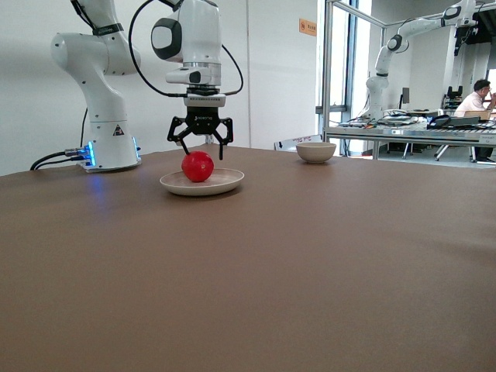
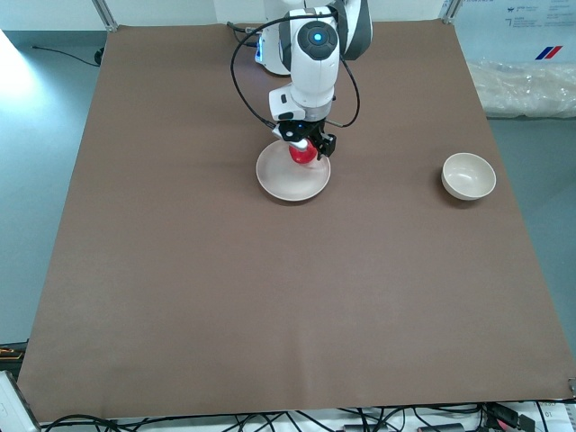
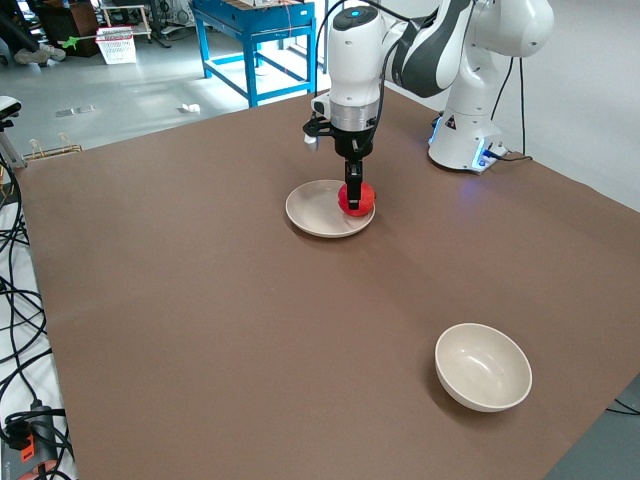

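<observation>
A red ball (image 1: 198, 167) rests on a pale plate (image 1: 176, 184) toward the back of the brown table; in the right view the red ball (image 3: 365, 203) shows on the plate (image 3: 310, 214), partly behind the gripper. The black gripper (image 1: 203, 150) hangs just over the ball, pointing down, its fingers spread wide and apart from each other, open, with the ball below and between them. In the left view the wrist hides part of the ball (image 2: 302, 155).
A white bowl (image 2: 468, 176) stands to the right of the plate in the left view, near the table edge. The robot's base (image 3: 460, 140) is behind at the back. The front and middle of the table (image 2: 288, 297) are clear.
</observation>
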